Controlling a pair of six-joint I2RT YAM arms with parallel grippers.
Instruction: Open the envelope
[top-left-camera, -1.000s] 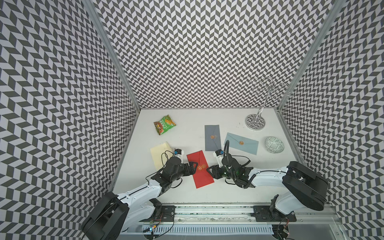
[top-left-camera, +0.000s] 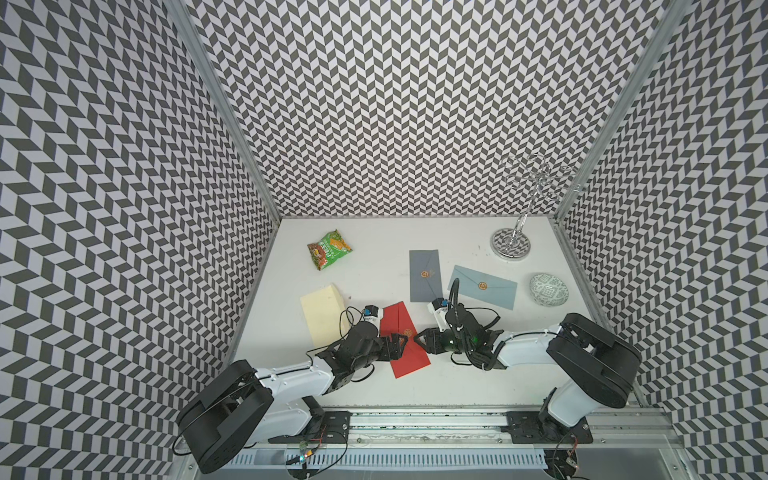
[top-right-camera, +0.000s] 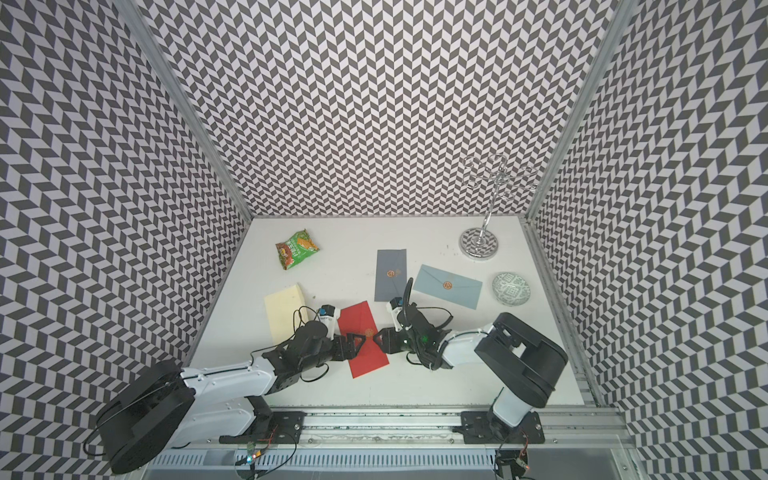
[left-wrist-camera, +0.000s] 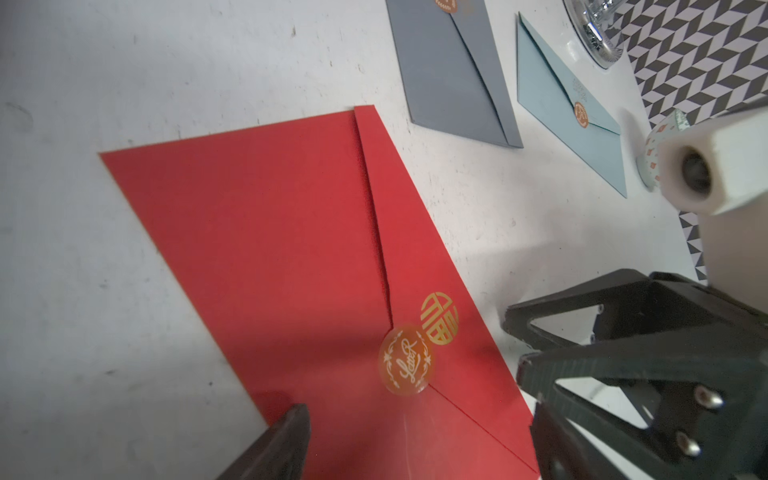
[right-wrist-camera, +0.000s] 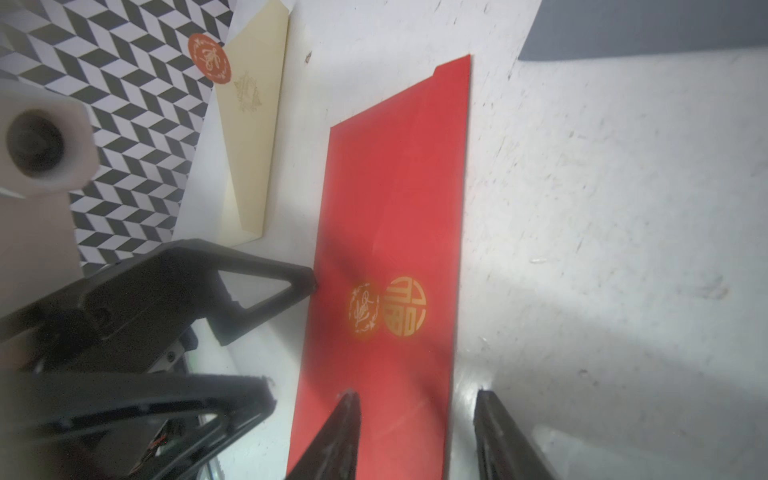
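Note:
A red envelope (top-left-camera: 410, 361) lies flat on the table, flap side up. In the left wrist view its round gold seal (left-wrist-camera: 405, 360) still sits across the flap edge, beside a gold emblem (left-wrist-camera: 439, 318). My left gripper (top-left-camera: 405, 341) is over the envelope's left part, its fingers (left-wrist-camera: 276, 448) apart and nothing seen between them. From the right, my right gripper stands open at the flap-side long edge, one finger (right-wrist-camera: 340, 436) on either side of it. The left gripper's fingertips (right-wrist-camera: 300, 280) reach the envelope's opposite long edge in the right wrist view.
A cream envelope (top-left-camera: 320, 312) lies left, partly behind the left arm. Grey (top-left-camera: 424, 288) and light blue (top-left-camera: 496, 291) envelopes lie beyond the grippers. A snack bag (top-left-camera: 329, 249), metal stand (top-left-camera: 510, 244) and patterned oval object (top-left-camera: 549, 289) are farther out. The front table strip is clear.
My left gripper has moved right over the red envelope and now hides part of its gold marks from above. The envelope has shifted slightly right. The right gripper has barely moved.

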